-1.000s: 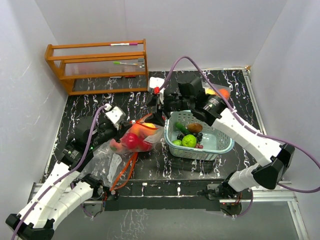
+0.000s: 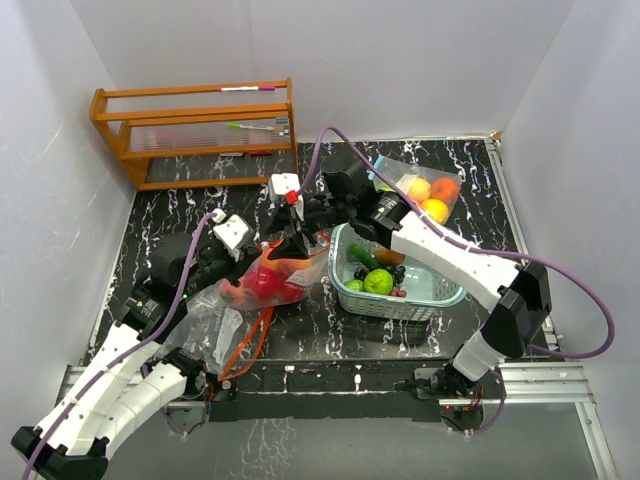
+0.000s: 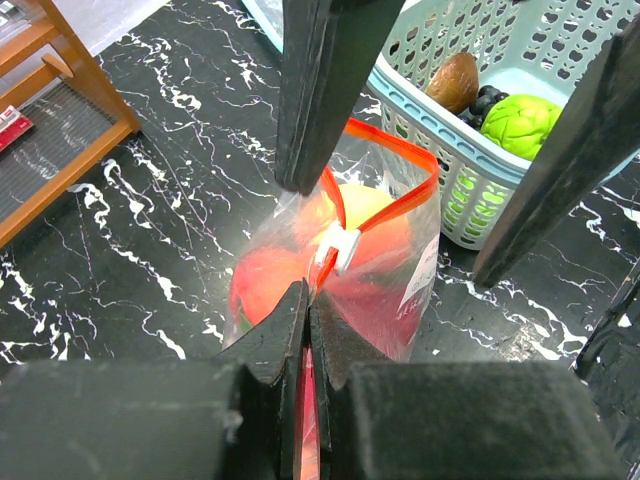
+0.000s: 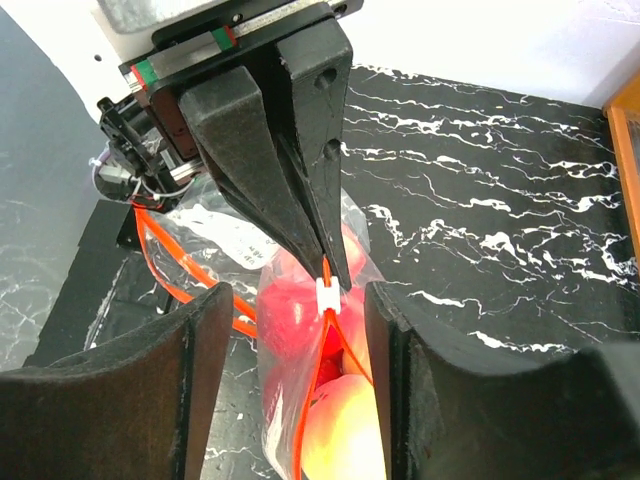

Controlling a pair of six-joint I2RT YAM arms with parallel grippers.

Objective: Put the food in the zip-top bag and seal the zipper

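Note:
A zip bag (image 2: 275, 285) of red, orange and yellow food lies left of the basket, its orange zipper and white slider (image 3: 340, 245) uppermost. My left gripper is shut on the zipper's end, just below the slider in its own view; in the right wrist view its fingers pinch the orange strip beside the slider (image 4: 328, 295). My right gripper is part open, its fingers either side of the slider from that view, above the bag; whether they touch it I cannot tell.
A blue basket (image 2: 435, 300) with fruit and vegetables stands right. Behind it lies another filled bag (image 2: 440, 190). A wooden rack (image 2: 190, 110) stands back left. An empty bag with orange zipper (image 2: 225, 340) lies at the front left.
My right gripper has moved left and toward the left gripper, over the bag's zipper. The left arm has barely moved.

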